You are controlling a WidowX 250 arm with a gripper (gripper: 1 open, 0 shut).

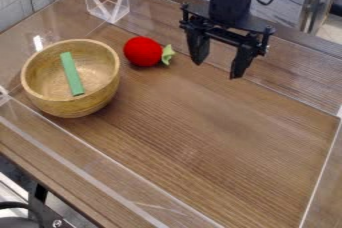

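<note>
My black gripper (pixel 217 50) hangs over the upper middle of the wooden table, its fingers apart and nothing seen between them. Left of it a red round object (pixel 142 52) with a small green top lies on the table. At the left, a tan bowl (pixel 95 87) holds a green stick-like item (pixel 71 72).
A clear wire-like holder (pixel 107 2) stands at the back left. The middle, right and front of the table (pixel 227 152) are clear. A black cable or fixture (pixel 14 215) shows at the bottom left corner.
</note>
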